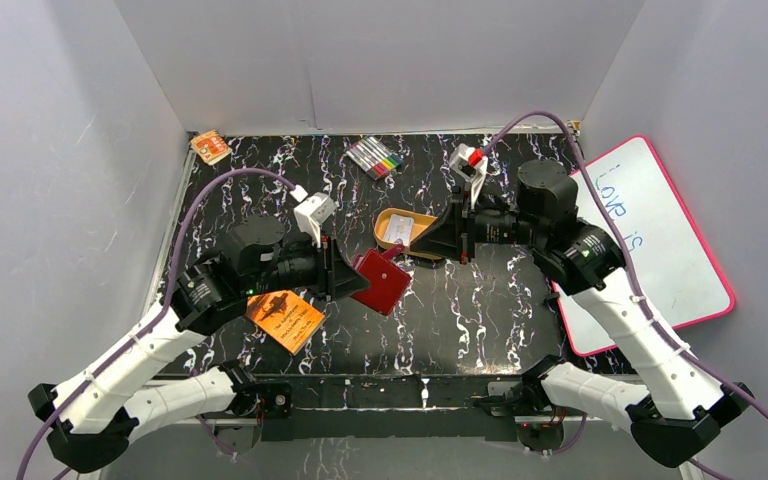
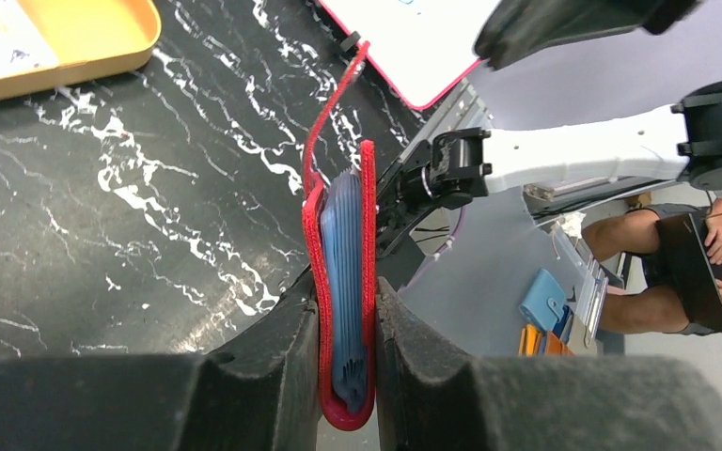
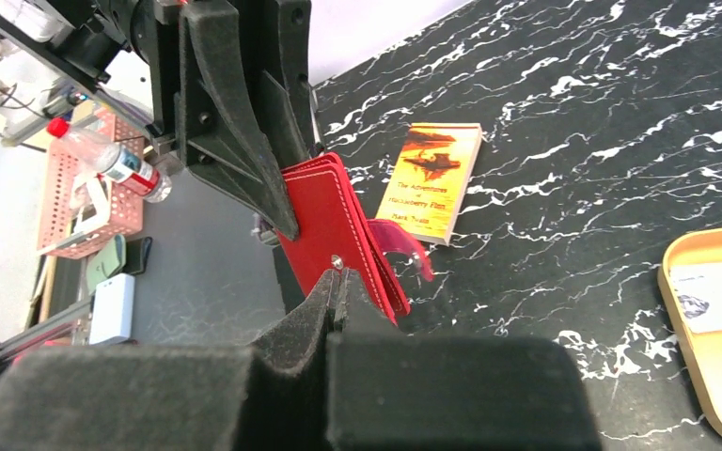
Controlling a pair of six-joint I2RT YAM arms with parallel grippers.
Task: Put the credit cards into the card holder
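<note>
The red card holder (image 1: 382, 282) is upright in my left gripper, which is shut on it; its edge shows blue inner sleeves (image 2: 345, 282), and its strap (image 2: 334, 99) sticks out. In the right wrist view its red face (image 3: 324, 221) has a snap button. My right gripper is shut, pointing toward the holder, with nothing visible between its fingers. The yellow tray (image 3: 677, 376) holds white cards (image 3: 714, 291) and sits behind the holder in the top view.
An orange book (image 1: 285, 320) lies at the front left, markers (image 1: 373, 156) at the back, a small orange box (image 1: 210, 147) back left. A whiteboard (image 1: 640, 240) fills the right. The front middle of the table is fairly clear.
</note>
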